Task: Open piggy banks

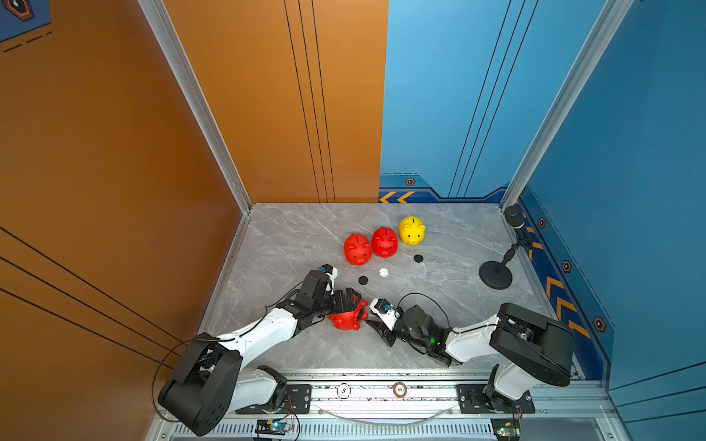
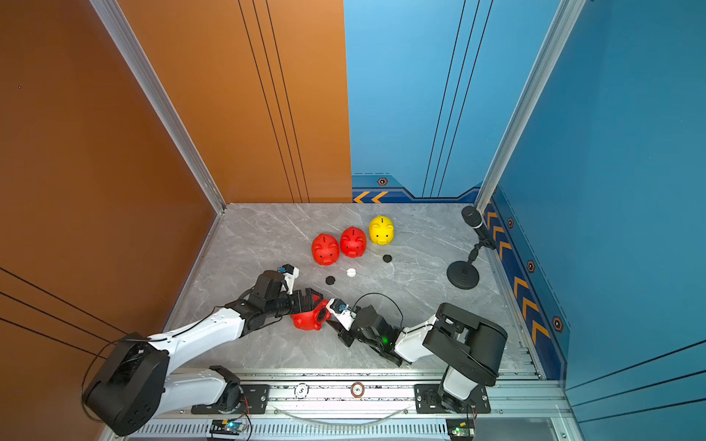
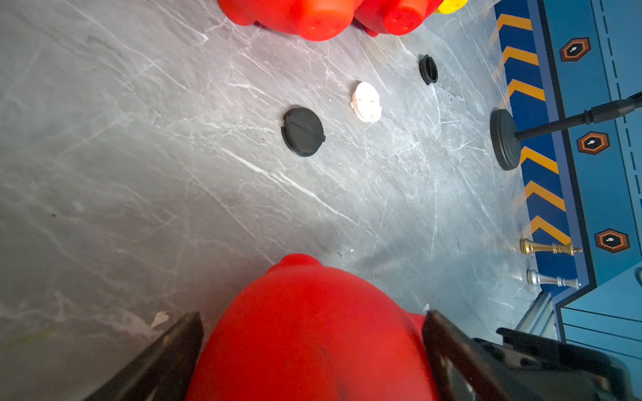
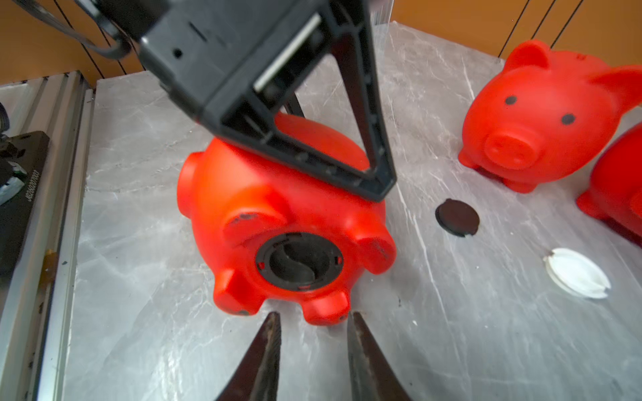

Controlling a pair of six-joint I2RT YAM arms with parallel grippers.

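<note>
A red piggy bank (image 1: 346, 320) lies on its side at the front centre, its round dark opening (image 4: 297, 262) facing my right gripper. My left gripper is open around its body, fingers on either side. My right gripper is part open just short of the piggy's feet, with nothing between its fingertips. Two red piggy banks (image 1: 357, 250) (image 1: 384, 241) and a yellow one (image 1: 412, 230) stand upright farther back. Two black caps (image 1: 363, 280) (image 1: 418, 258) and a white cap (image 1: 383, 272) lie in front of them.
A black stand (image 1: 495, 274) stands at the right side. The front rail (image 1: 441, 375) edges the table. The back left and back right of the tabletop are clear.
</note>
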